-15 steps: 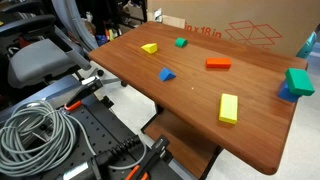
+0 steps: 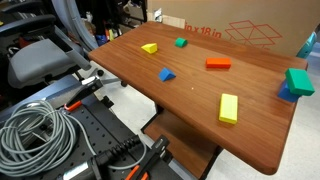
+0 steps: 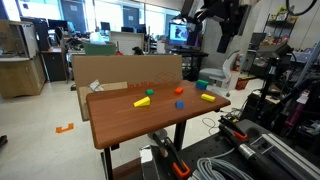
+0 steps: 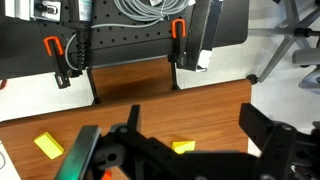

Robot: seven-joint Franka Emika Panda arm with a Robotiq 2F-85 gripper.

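Observation:
On the brown table (image 2: 190, 88), a yellow block (image 2: 229, 108) lies near the front right and a blue triangular block (image 2: 167, 74) near the front edge. Farther back are a red block (image 2: 217, 63), a green block (image 2: 180, 42) and a smaller yellow block (image 2: 149, 48). At the right a green block (image 2: 298, 82) rests on top of a blue block (image 2: 288, 93). My gripper is open and empty, high above the table edge. In the wrist view, two yellow blocks show, one (image 4: 48, 145) left and another (image 4: 183, 147) between the dark fingers.
A cardboard panel (image 3: 125, 72) stands along one side of the table. Coiled grey cable (image 2: 35, 140) lies on the dark bench beside it, with a gap between bench and table. Bare tabletop surrounds most blocks.

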